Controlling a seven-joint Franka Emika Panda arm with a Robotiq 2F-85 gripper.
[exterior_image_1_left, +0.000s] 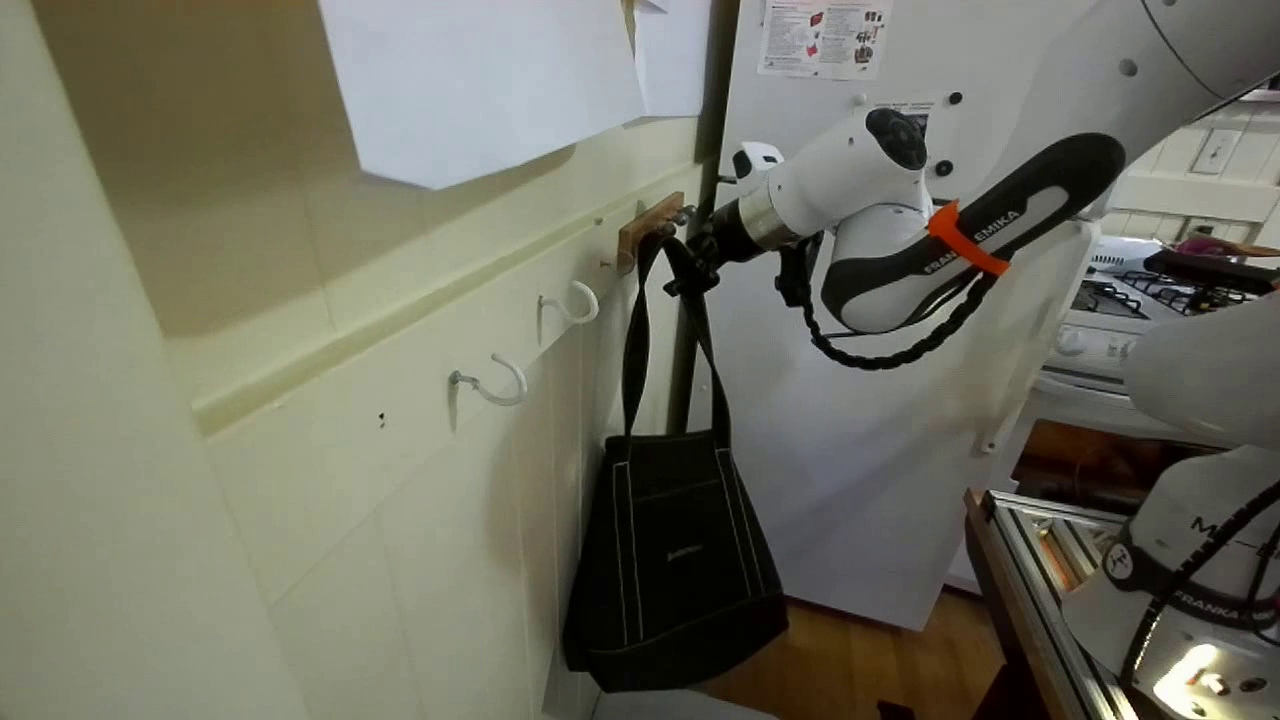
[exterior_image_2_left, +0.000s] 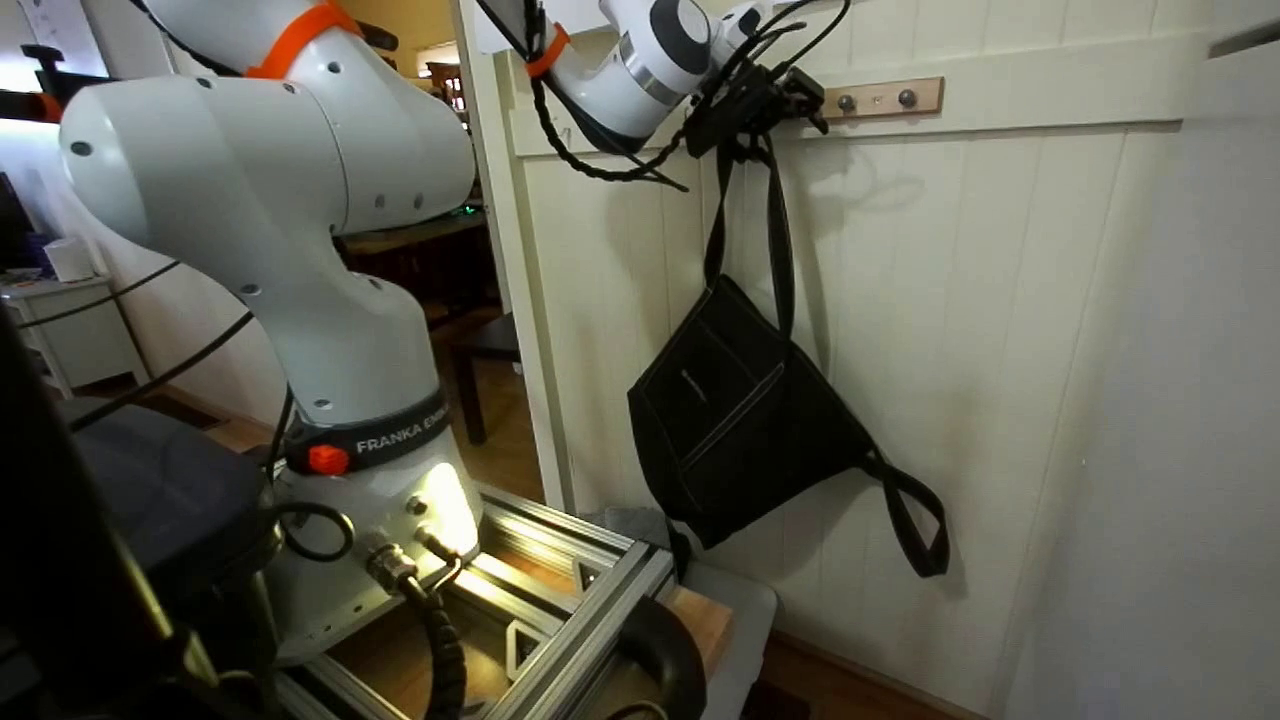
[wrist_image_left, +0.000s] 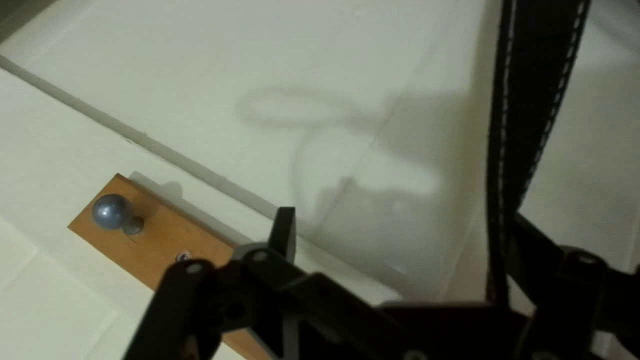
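Observation:
A black bag (exterior_image_1_left: 672, 552) with pale stitching hangs beside the cream wall by one of its straps. Its other strap (exterior_image_2_left: 918, 528) dangles loose at the lower right in exterior view 2. My gripper is open close to the wall, its fingers (wrist_image_left: 284, 234) spread wide. The upper strap (wrist_image_left: 531, 90) runs down past the inner side of the right finger, with an empty gap to the left finger. A wooden peg rack (wrist_image_left: 162, 243) with round knobs is fixed to the wall near the gripper. The gripper hides what holds the strap's top.
Two white hooks (exterior_image_1_left: 492, 382) stick out of the wall left of the bag in exterior view 1. A white fridge (exterior_image_1_left: 828, 456) stands close on the other side. White sheets (exterior_image_1_left: 480, 84) project above the rack. The robot's metal-framed base (exterior_image_2_left: 564, 612) stands near the bag.

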